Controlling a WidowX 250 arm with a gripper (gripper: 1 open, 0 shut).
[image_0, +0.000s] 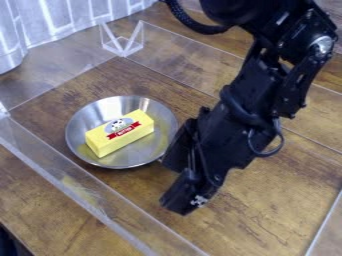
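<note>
A silver round pan (94, 112) sits on the wooden surface at left of centre, holding a yellow box (119, 132) with a cartoon cow and red label. My black gripper (185, 200) is low over the wood just to the right of and below the pan, angled downward; its fingers are dark and hard to make out, and I see nothing clearly between them.
Clear plastic walls (47, 170) border the work area along the left and back, with a clear stand (123, 45) at the back left. A white curtain hangs at upper left. Bare wood (281, 200) lies to the right.
</note>
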